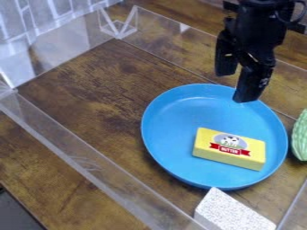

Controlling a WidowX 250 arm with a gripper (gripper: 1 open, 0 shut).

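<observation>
A blue plate point(175, 130) lies on the wooden surface, holding a yellow butter box point(229, 150) on its lower right part. My black gripper point(240, 83) hangs above the plate's back edge, behind the butter box and apart from it, open, with nothing seen between its fingers.
A green object point(299, 140) sits at the right edge, beside the plate. A white speckled block point(235, 213) lies in front of the plate. Clear walls run along the back and front left. The wooden surface point(90, 99) left of the plate is bare.
</observation>
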